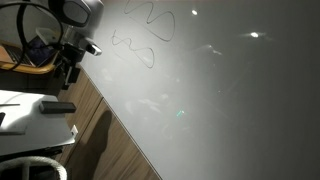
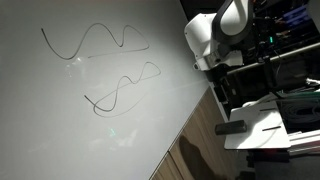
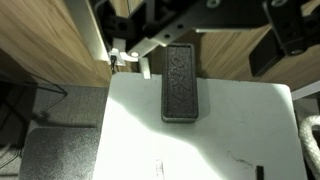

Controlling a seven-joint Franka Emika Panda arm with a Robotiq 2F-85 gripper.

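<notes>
A dark rectangular block, perhaps a whiteboard eraser (image 3: pixel 180 88), lies on the white tabletop (image 3: pixel 218 135), reaching past its edge in the wrist view. The block (image 1: pixel 57 107) also shows on the table in exterior view 1, and the same block (image 2: pixel 230 127) appears at lower right in exterior view 2. Above it hangs my open gripper (image 1: pixel 66 78), with a gap between it and the block. From the wrist, the block lies between the spread fingers in the picture, nearer the left one. Nothing is held.
A large whiteboard (image 1: pixel 210 90) with dark squiggles (image 2: pixel 123 90) stands beside the table, above wood panelling (image 1: pixel 118 150). Thin dark pen-like items (image 3: pixel 260 172) lie on the tabletop. A pale thick cable (image 3: pixel 309 140) runs past the table's right side in the wrist view.
</notes>
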